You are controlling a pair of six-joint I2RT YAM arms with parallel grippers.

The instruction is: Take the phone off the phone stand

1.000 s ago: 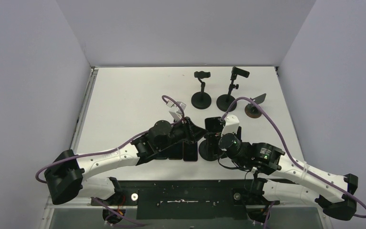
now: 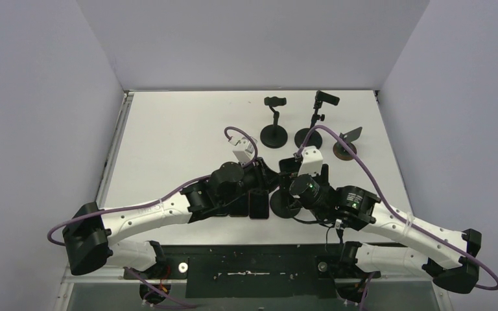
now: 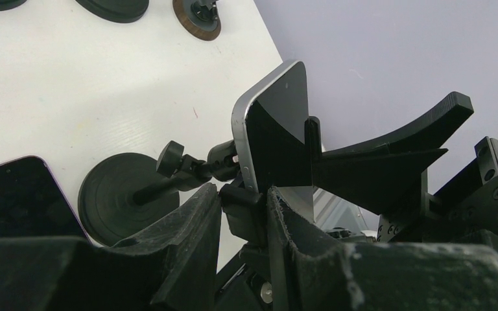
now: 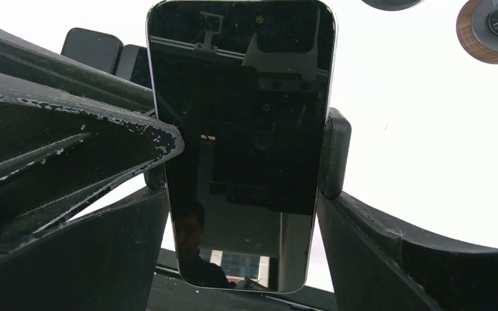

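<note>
The phone (image 4: 246, 149) stands upright in the stand, its dark screen facing the right wrist camera. Its stand has a round black base (image 3: 126, 197) and side clamps, one clamp pad (image 4: 337, 152) lying along the phone's edge. My left gripper is shut on the stand's other black clamp block (image 3: 243, 210), beside the phone's edge. My right gripper is part open around the lower half of the phone, one finger (image 4: 369, 243) on each side. Both fingers come very near its edges; whether they press on it cannot be told.
Another phone (image 2: 259, 205) lies flat left of the base, under my left arm. Two black stands (image 2: 273, 135) and a smaller stand with a wooden base (image 2: 344, 151) occupy the back right. The back-left table (image 2: 175, 129) is clear.
My right arm has shifted slightly left and away from the table's front edge. My left gripper has moved a little, its wrist turning slightly. The phone remains in the stand.
</note>
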